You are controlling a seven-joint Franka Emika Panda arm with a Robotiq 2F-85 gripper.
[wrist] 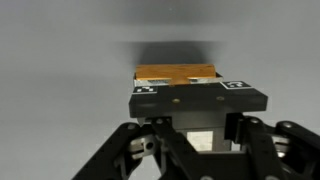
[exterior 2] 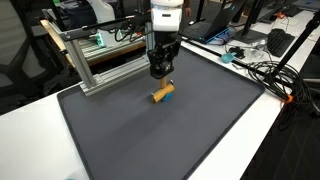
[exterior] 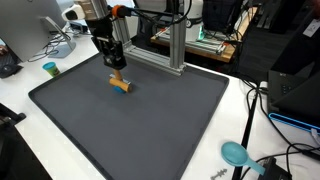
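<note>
A wooden hammer-like piece (exterior: 120,82) with an orange-brown head and a separate blue piece beside it are at the far part of the dark table. In exterior view 2 its head (exterior 2: 162,95) lies low at the tabletop, the blue piece at its right side. My gripper (exterior: 116,68) points down above it, shut on the upright handle. From the wrist, the brown head (wrist: 175,72) runs crosswise just beyond the fingers (wrist: 232,99). Most of the handle is hidden by the gripper, and whether the head touches the table is hard to tell.
The dark tabletop (exterior: 150,120) is clear around the two pieces. A metal frame base (exterior 2: 110,75) stands along the back edge. Off the table are a green cup (exterior: 51,68) and a light-blue round object (exterior: 238,156).
</note>
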